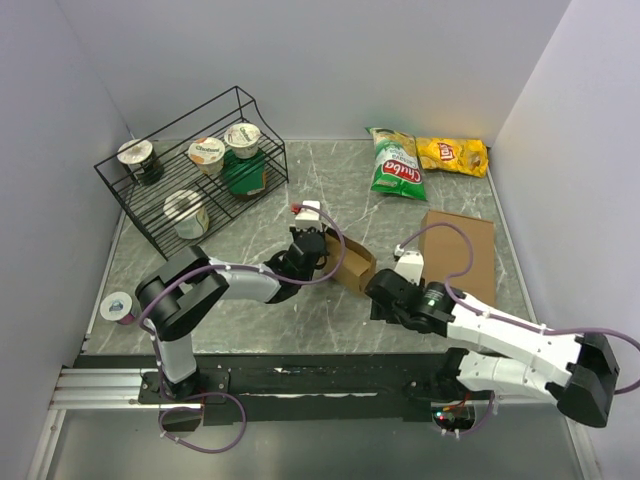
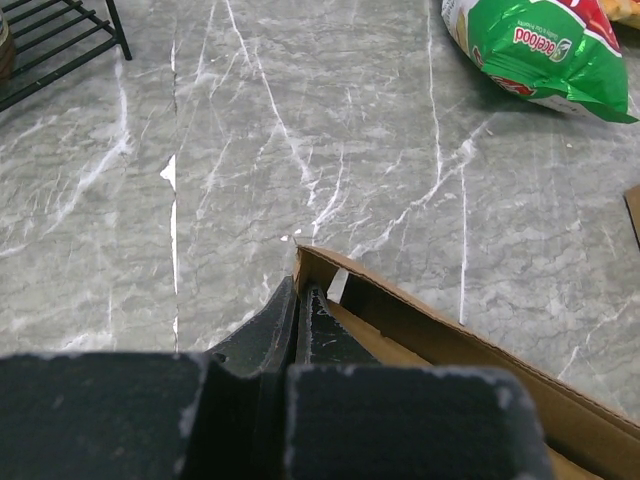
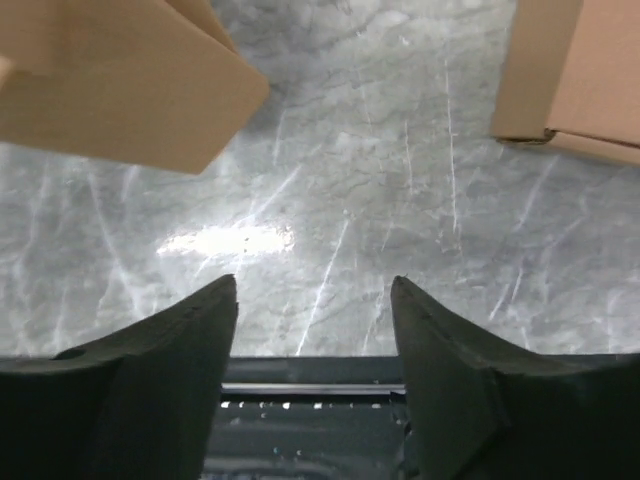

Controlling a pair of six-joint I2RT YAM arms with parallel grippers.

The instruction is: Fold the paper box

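The open brown paper box (image 1: 351, 268) stands tilted near the table's middle, a corner rising into my left gripper, which is shut at that corner; its wall (image 2: 470, 370) runs toward the lower right in the left wrist view. In the right wrist view the box (image 3: 130, 110) is at upper left, blurred. My right gripper hangs just right of the box near the front edge, fingers apart with bare table between its fingers.
A cardboard box (image 1: 460, 250) lies at the right. Chip bags (image 1: 398, 160) (image 1: 452, 156) lie at the back, a wire rack (image 1: 240, 190) with tubs at the back left. The front edge (image 1: 320, 365) is close.
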